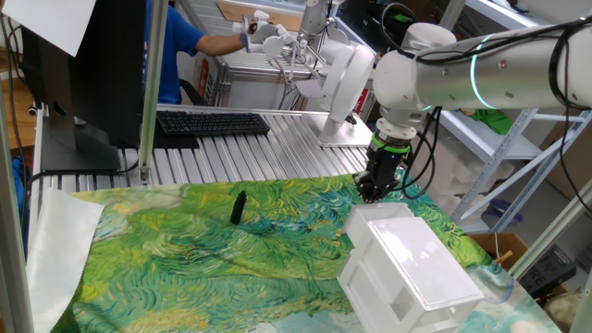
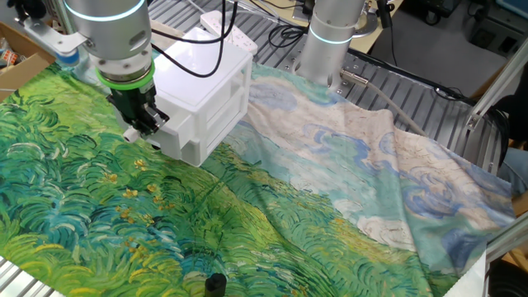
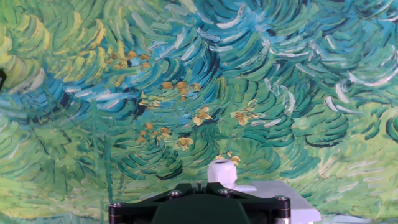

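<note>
A white drawer unit (image 1: 421, 264) stands on the painted cloth, its top drawer (image 1: 381, 213) part way out. In exterior view 2 the drawer's front (image 2: 175, 140) faces the lower left, with a small white knob (image 2: 130, 134) sticking out. My black gripper (image 2: 148, 125) is low against the drawer front, close beside that knob. From the wrist, the gripper looks shut, its fingertips together, and the knob (image 3: 222, 173) shows just past them to the right. Nothing is visible between the fingers. Contact with the drawer is hidden.
A black marker-like object (image 1: 239, 208) stands upright on the cloth (image 1: 185, 268), well clear of the drawer unit. Behind lie a keyboard (image 1: 213, 123) and a monitor (image 1: 88, 83). A cardboard box (image 1: 499, 248) sits beyond the unit. Most of the cloth is free.
</note>
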